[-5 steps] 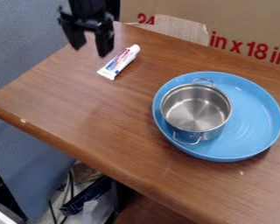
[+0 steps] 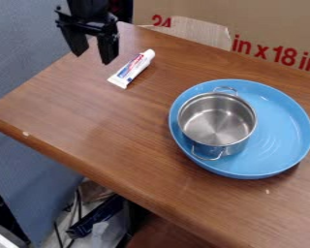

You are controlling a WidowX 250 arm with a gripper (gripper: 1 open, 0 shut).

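Note:
My black gripper (image 2: 92, 46) hangs open at the upper left, above the table's far-left corner, with nothing between its fingers. A white toothpaste tube (image 2: 132, 69) lies on the wood just below and right of it. On the right, a steel pot (image 2: 217, 124) with wire handles sits on a blue plate (image 2: 282, 138).
The wooden table (image 2: 106, 136) is clear in its middle and front. A cardboard box (image 2: 262, 34) stands along the back. Past the table's left edge are a grey-blue surface (image 2: 28, 68) and some clutter below.
My gripper has moved slightly to the left. The tube, pot and plate have not moved.

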